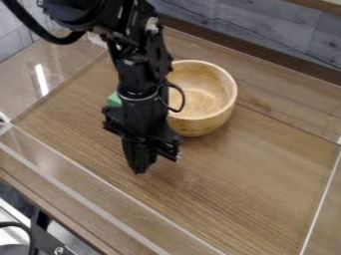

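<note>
The black robot gripper hangs low over the wooden table, left of centre, its fingertips pointing down near the surface. It looks shut, with nothing visible between its fingers. Behind it and to the right stands a light wooden bowl. A small green object is mostly hidden behind the arm, left of the bowl.
The wooden table is clear to the right and in front. A grey plank wall runs along the back. Cables and a dark frame sit beyond the table's lower-left edge.
</note>
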